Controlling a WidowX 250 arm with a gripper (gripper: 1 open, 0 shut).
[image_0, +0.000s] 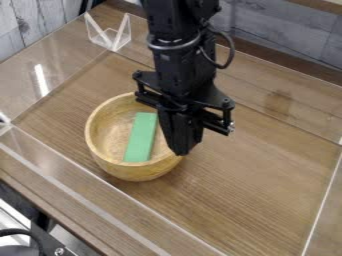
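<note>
The black robot arm and gripper (179, 130) reach down from the top centre over a round wooden bowl (111, 160), its tip above the bowl's right side. A green rectangular block (140, 137) lies in the bowl, its upper right partly close to or behind the gripper. Whether the fingers are open or shut is hard to tell from this angle.
The wooden table (254, 200) is clear to the right and in front of the bowl. A small clear plastic piece (108, 30) stands at the back left. A black cable shows at the lower left corner.
</note>
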